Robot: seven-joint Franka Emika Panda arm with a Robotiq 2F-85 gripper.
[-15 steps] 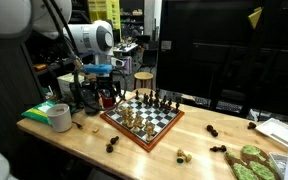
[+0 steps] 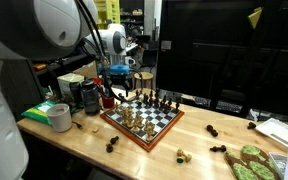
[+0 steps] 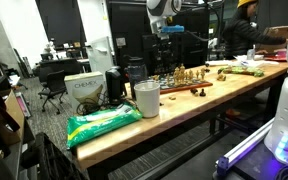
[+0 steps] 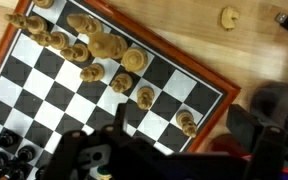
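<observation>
A chessboard (image 2: 144, 119) with a reddish-brown border lies on the wooden table, with light and dark pieces on it. My gripper stands open above the board's edge, and nothing shows between its fingers. In the wrist view a light pawn (image 4: 186, 122) lies within the span of the fingers, on the board below. Another light pawn (image 4: 145, 97) stands a little further left. Taller light pieces (image 4: 106, 46) crowd the upper left, while dark pieces (image 4: 24, 153) show at the lower left.
Dark jars (image 2: 89, 96), a red container (image 2: 108, 101) and a white mug (image 2: 60, 117) stand left of the board. Loose pieces (image 2: 182, 156) lie on the table. A green-patterned item (image 2: 246, 165) and a white tray (image 2: 282, 132) are at the right. Bare table (image 2: 209, 150) lies between.
In exterior view 1 my arm has shifted to the right, bringing its wrist closer to the board. The pieces and the containers look unmoved.
</observation>
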